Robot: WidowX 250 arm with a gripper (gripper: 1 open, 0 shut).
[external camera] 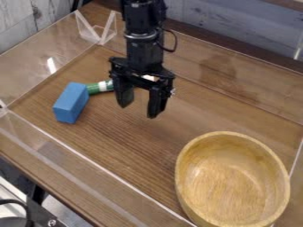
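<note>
The black robot arm stands at the upper middle of the camera view, its gripper [141,97] hanging low over the wooden table. Its fingers are open and hold nothing. Just behind it on the left lies a small green and white object [99,87], partly hidden by the arm. A blue block [71,102] sits at the left.
A large yellow oval bowl [231,177] occupies the lower right. The table's centre and upper right are bare. Pale walls edge the left and back, and a black cable lies at the bottom left corner.
</note>
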